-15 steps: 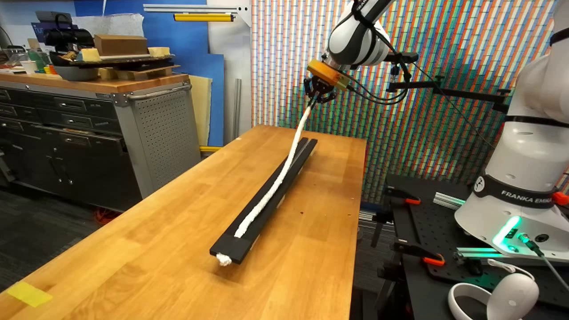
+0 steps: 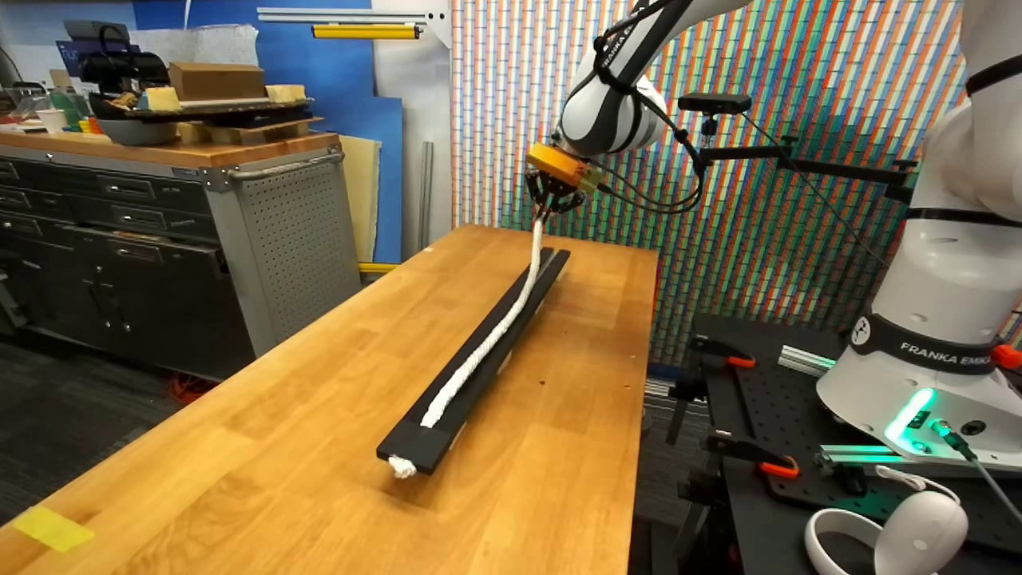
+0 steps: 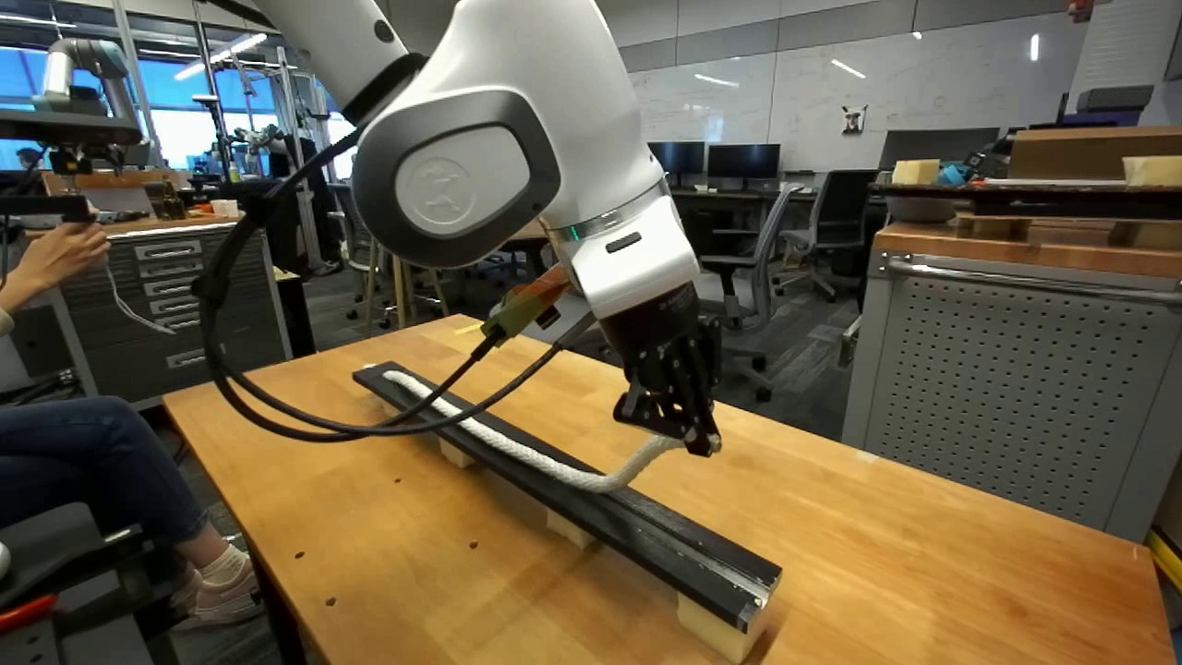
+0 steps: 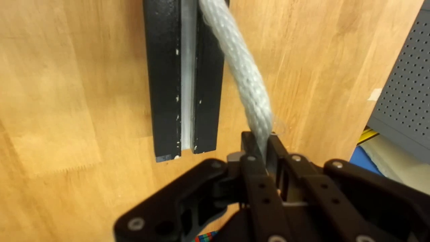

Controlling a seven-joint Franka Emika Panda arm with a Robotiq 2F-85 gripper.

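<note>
A white braided rope (image 2: 484, 346) runs along the slot of a long black channel (image 2: 418, 441) on the wooden table. Its near end pokes out past the channel's end in exterior view 1. Toward the far end the rope rises out of the slot up to my gripper (image 2: 542, 212), which is shut on it. In the wrist view the rope (image 4: 242, 64) bends down between the fingertips of my gripper, to the right of the channel (image 4: 165, 80). The slot there lies empty. Exterior view 2 shows the gripper (image 3: 700, 441) beside and above the channel.
Pale blocks (image 3: 717, 630) hold the channel up off the table (image 2: 287, 422). The tabletop on both sides of it is clear. Black cables (image 3: 299, 416) hang in a loop from the arm. A workbench (image 2: 278, 254) stands left of the table in exterior view 1.
In exterior view 1 my gripper has moved left and lower with the rope in it. The raised stretch now curves more steeply, and more rope lies down along the channel.
</note>
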